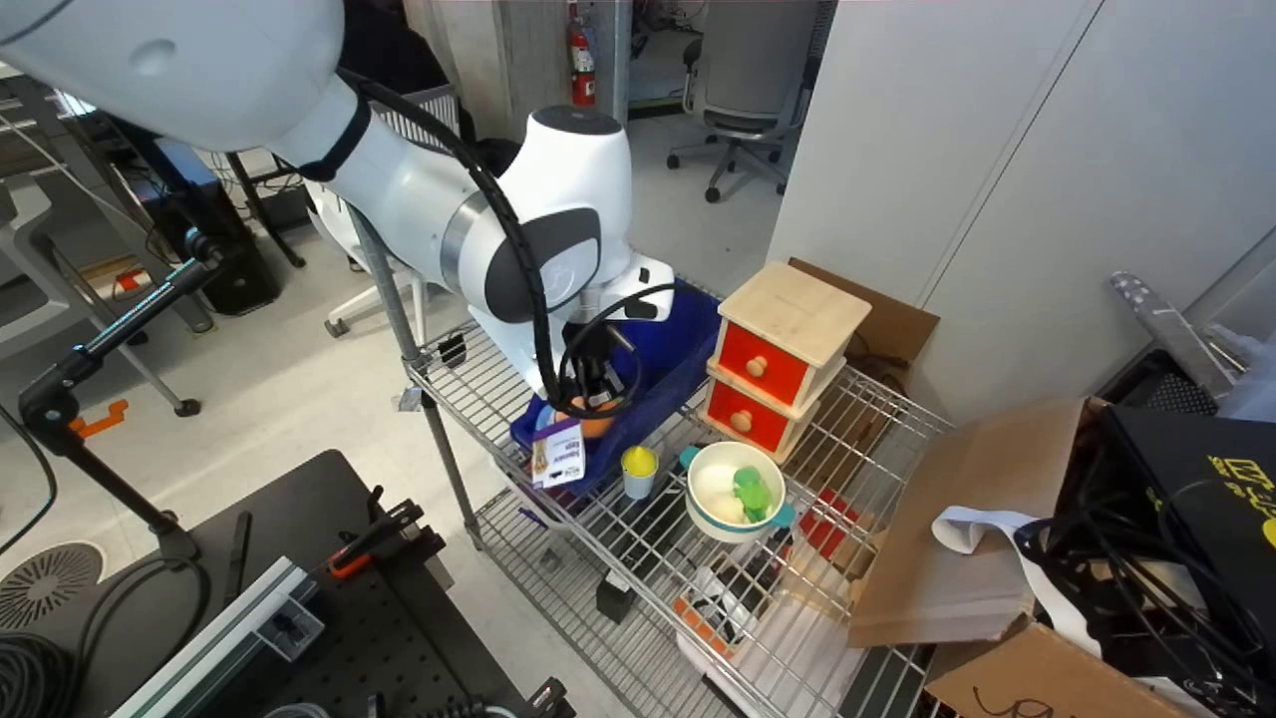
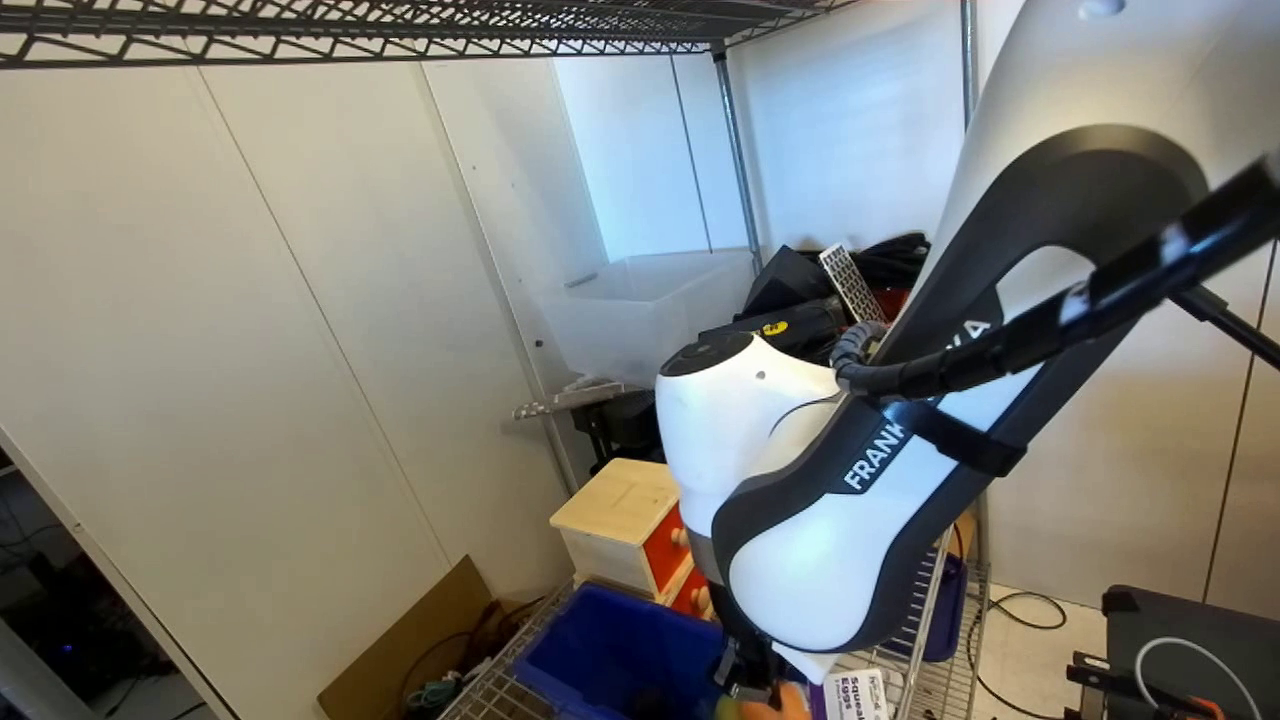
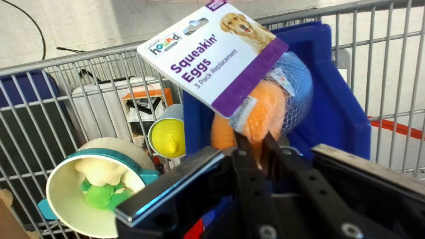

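Observation:
A netted pack of plush eggs has an orange egg point(image 3: 266, 105), a blue egg point(image 3: 300, 85) and a white-and-purple card point(image 3: 217, 55) reading "Squeakin' Eggs". In the wrist view my gripper is shut on the orange egg, whose soft body is pinched between the close-set fingers. The pack is over the near end of the blue bin point(image 3: 338, 115), with its card sticking out past the rim. In exterior view 1 the card point(image 1: 558, 455) shows at the bin's near end, below the arm; the fingers are partly hidden by a cable there.
Beside the bin stand a cup with a yellow top point(image 1: 640, 462) and a white-and-teal pot point(image 1: 718, 522) holding a green toy. A wooden drawer box point(image 1: 784, 347) rises behind them. All rest on a wire shelf point(image 1: 837, 527); a cardboard box point(image 1: 957, 538) is at right.

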